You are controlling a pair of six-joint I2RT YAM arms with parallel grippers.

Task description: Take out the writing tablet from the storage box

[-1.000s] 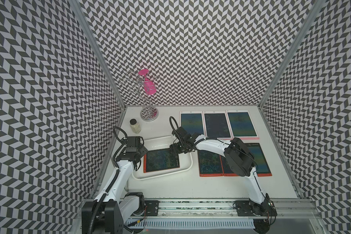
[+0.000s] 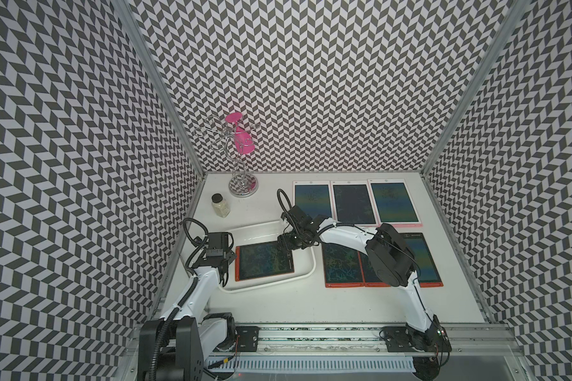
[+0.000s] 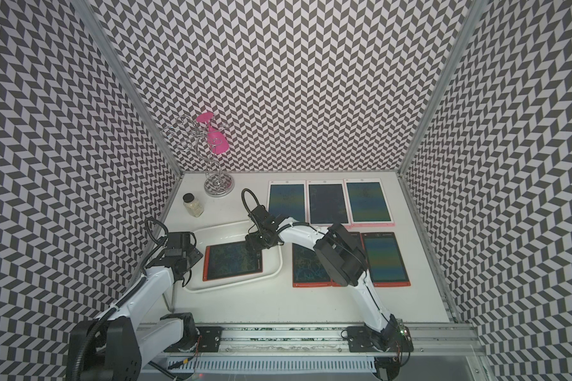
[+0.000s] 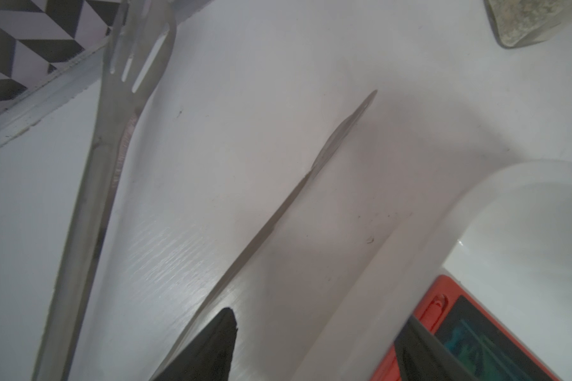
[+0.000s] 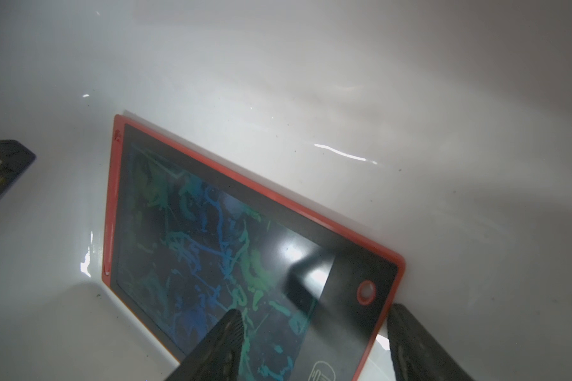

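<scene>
A red-framed writing tablet (image 2: 265,260) with a dark, scribbled screen lies in the shallow white storage box (image 2: 267,284). In the left wrist view my left gripper is open at the box's left side. One fingertip shows outside the wall and the other over the inside, near the tablet's red edge (image 4: 433,308). My right gripper, also open, is at the tablet's right end. One of its fingers overlaps the screen in view, while the other appears just past the red edge. Whether the fingertips touch anything, I cannot tell.
A fork (image 4: 105,146) and another slim utensil (image 4: 279,209) lie left of the box. Behind stand a dark-lidded jar (image 2: 220,205) and a metal rack (image 2: 242,184) with a pink glass. Several other tablets (image 2: 352,203) occupy the right side; the table's front strip is mostly clear.
My left gripper has come forward and slightly to the right. The storage box and its tablet have shifted slightly to the right. My right arm has barely moved.
</scene>
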